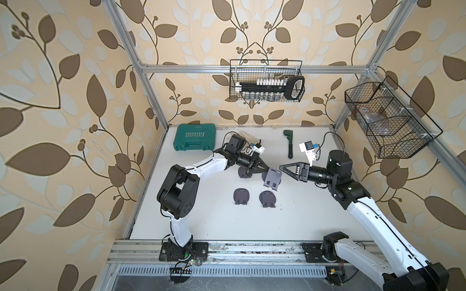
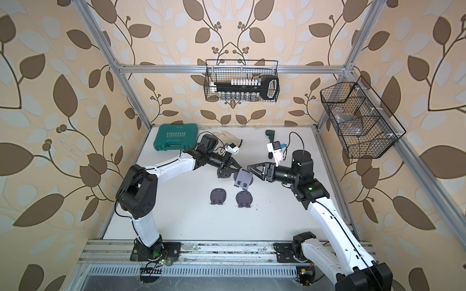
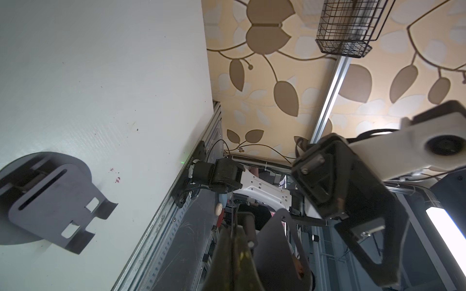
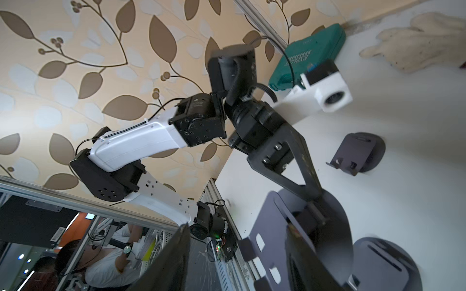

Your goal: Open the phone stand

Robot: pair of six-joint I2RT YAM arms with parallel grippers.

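A grey phone stand [image 1: 272, 179] hangs at the tips of my left gripper [image 1: 262, 166], which is shut on it, pinching a thin part, as the right wrist view [image 4: 271, 242] shows. My right gripper stands part open, just to the right of that stand, its fingers facing it with nothing clearly between them. More folded grey stands [image 1: 241, 196] lie on the table below, and another [image 4: 361, 150] is partly behind the left gripper in the top views.
A green case [image 1: 194, 136] lies back left, beige gloves [image 4: 407, 43] at the back middle and a dark tool [image 1: 289, 143] back right. Wire baskets [image 1: 267, 80] hang on the walls. The white table [image 1: 203, 218] is clear at the front.
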